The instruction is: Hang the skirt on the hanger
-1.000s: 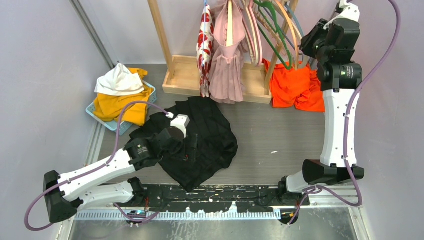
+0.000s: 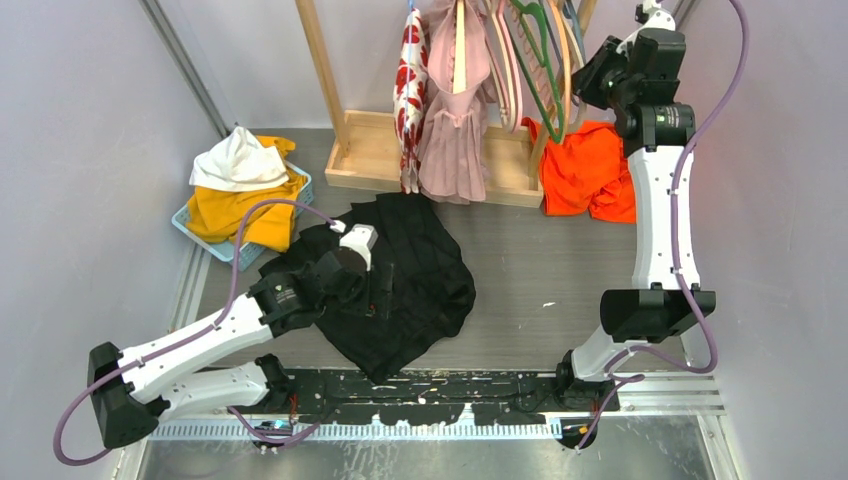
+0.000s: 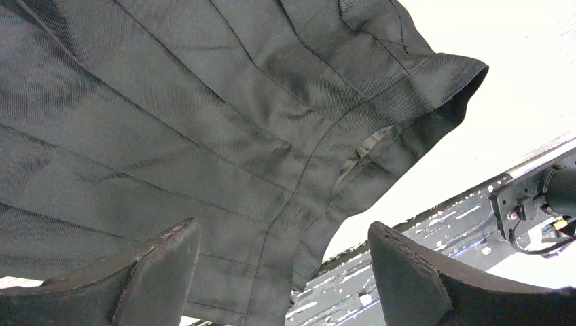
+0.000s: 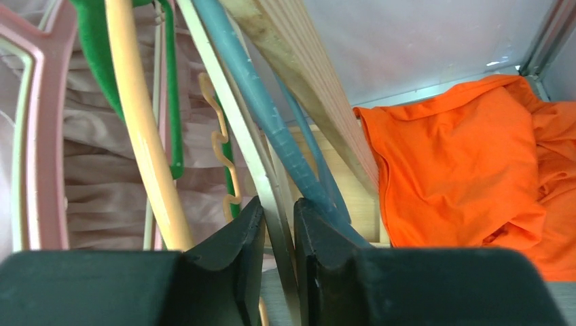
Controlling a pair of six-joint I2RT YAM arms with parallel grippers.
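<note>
The black pleated skirt (image 2: 425,270) lies spread on the floor, its waistband (image 3: 319,149) large in the left wrist view. Over the skirt hangs my left gripper, open, with nothing held. At the rack's right end is my right gripper. A pale hanger's narrow bar (image 4: 261,170) runs between its fingers, which stand close on both sides; whether both grip it I cannot tell. Just right of that bar, a blue hanger (image 4: 272,129) passes behind the right finger.
The wooden rack (image 2: 510,190) also bears green (image 2: 545,95) and tan hangers, a pink dress (image 2: 455,150) and a red-patterned garment (image 2: 410,100). Orange cloth (image 2: 590,175) lies by its right end. A blue basket (image 2: 235,250) holds yellow and white cloths. Floor right of the skirt is clear.
My right arm has moved left at the rack's end, and the green and tan hangers have swung left with it. The left arm and the skirt look unchanged.
</note>
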